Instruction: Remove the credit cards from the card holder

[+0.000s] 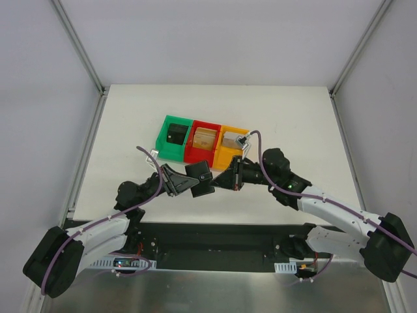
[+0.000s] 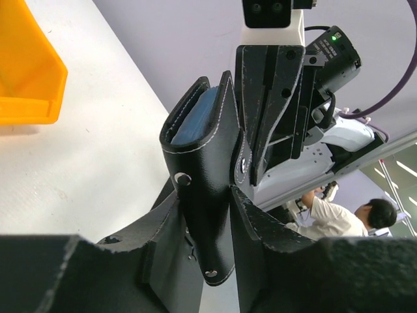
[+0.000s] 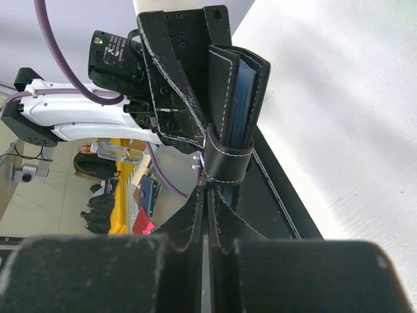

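A black leather card holder [image 1: 200, 178] with white stitching is held above the table, between the two arms. My left gripper is around the card holder [image 2: 208, 186], one finger on either side of it. Something blue [image 2: 197, 117] shows inside its open top. Opposite, my right gripper is shut, its tips right at the lower edge of a band round the holder [image 3: 226, 156]. Whether the band sits between those tips cannot be seen. No card lies loose on the table in the top view.
Behind the arms stand three open bins side by side: green [image 1: 171, 151], red [image 1: 195, 155] and yellow [image 1: 223, 158]. Each has an object in it. The white table [image 1: 293, 117] is bare to the right and left of the bins.
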